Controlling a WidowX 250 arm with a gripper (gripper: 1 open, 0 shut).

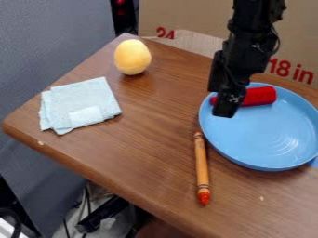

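My black gripper [229, 95] hangs over the upper left rim of a blue plate [261, 139], in front of a red cylindrical object [258, 96] that lies on the plate. Whether its fingers hold anything is unclear, as they partly cover the red object. An orange crayon with a red tip [202, 172] lies on the wooden table just left of and below the plate.
A yellow egg-shaped object [132, 57] stands at the back left. A folded light blue cloth [80, 105] lies on the left of the table [125, 158]. Cardboard [187, 19] is behind. The table's middle is clear.
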